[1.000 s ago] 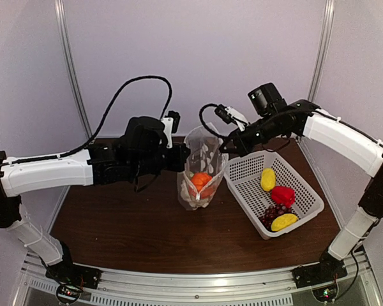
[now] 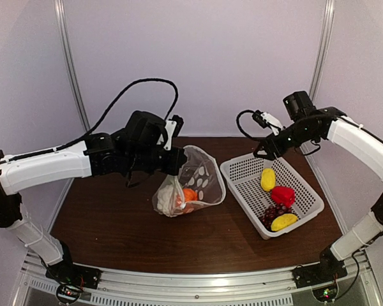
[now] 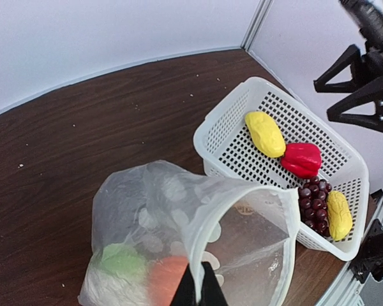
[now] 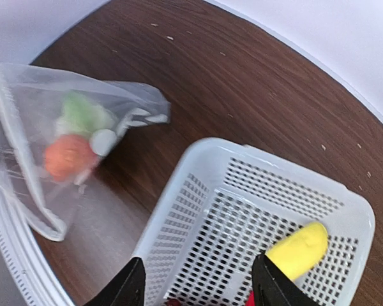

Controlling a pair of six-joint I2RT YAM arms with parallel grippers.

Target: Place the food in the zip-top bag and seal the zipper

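The clear zip top bag (image 2: 203, 172) gapes open in the middle of the table, with an orange food item (image 2: 187, 195) and something green (image 3: 122, 260) inside. My left gripper is shut on the bag's rim, holding that edge up. Over the back of the white basket (image 2: 246, 210), my right gripper (image 2: 263, 153) is open and empty, its fingers (image 4: 124, 284) spread apart. In the basket lie a yellow food item (image 2: 268, 179), a red pepper (image 2: 283, 195), dark grapes (image 3: 314, 205) and a second yellow item (image 2: 284, 222).
The basket stands just right of the bag, its left wall close to the bag's mouth. Bare dark table (image 2: 108, 217) spreads to the left and in front. White walls (image 2: 191, 70) close off the back and sides.
My right gripper has let go of the bag's rim and moved right, over the basket. The bag has tipped and shifted left, still held by my left gripper.
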